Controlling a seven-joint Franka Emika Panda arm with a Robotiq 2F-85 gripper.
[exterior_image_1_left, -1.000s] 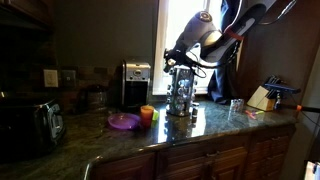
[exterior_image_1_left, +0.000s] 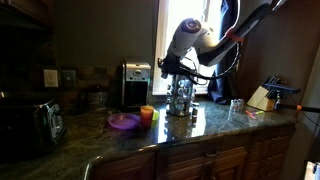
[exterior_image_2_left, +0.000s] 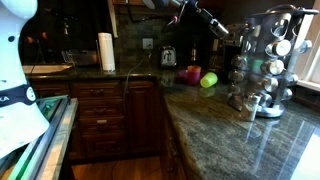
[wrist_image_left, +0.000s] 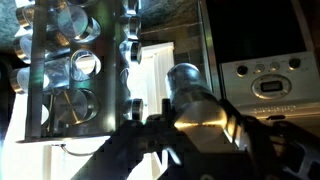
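In the wrist view, my gripper is shut on a small jar with a shiny silver cap (wrist_image_left: 200, 122) and a clear body reaching away from the fingers. The metal spice rack (wrist_image_left: 105, 75), with several jars in it, is to the left in that view, apart from the held jar. It stands on the counter near the window in exterior view 1 (exterior_image_1_left: 180, 95) and at the right in exterior view 2 (exterior_image_2_left: 262, 70). My gripper hangs above the counter by the rack's upper part; its fingers are too small to make out in the exterior views.
A black-and-silver appliance (wrist_image_left: 270, 80) is right of the held jar; a purple bowl (exterior_image_1_left: 124, 121), an orange cup (exterior_image_1_left: 147, 116) and a green cup (exterior_image_2_left: 208, 79) are on the counter. A knife block (exterior_image_1_left: 262, 99) is farther right. The counter's front (exterior_image_2_left: 190, 125) is clear.
My arm has shifted left, and its upper links hang a little lower. The rack and the things on the counter have stayed put.
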